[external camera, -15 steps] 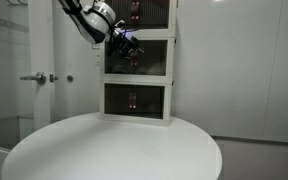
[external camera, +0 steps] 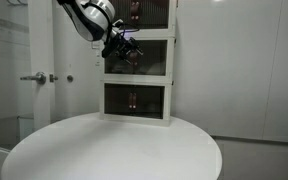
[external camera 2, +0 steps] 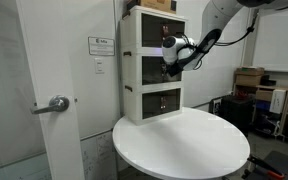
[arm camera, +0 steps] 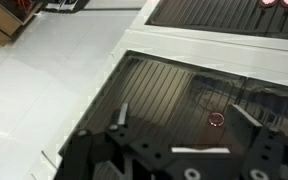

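Observation:
A tall white cabinet (external camera: 138,119) has stacked dark ribbed doors, with small reddish handles on them. My gripper (external camera: 130,46) is at the front of its middle compartment, high above the table. Seen from the other side, the gripper (external camera 2: 171,69) is close to the same middle doors (external camera 2: 151,68). In the wrist view my gripper has its fingers wide apart, and nothing shows between them in their grasp. Beyond the fingertips is a middle door with a round reddish handle (arm camera: 216,119), nearer the right finger. Contact between finger and handle cannot be made out.
The round white table (external camera: 114,150) is bare. A door with a metal lever (external camera 2: 59,104) stands at the left. Shelves with boxes (external camera 2: 267,98) are at the far right, and a box (external camera 2: 156,4) tops the cabinet.
The arm has shifted only slightly in front of the middle compartment. The cabinet doors and table look the same.

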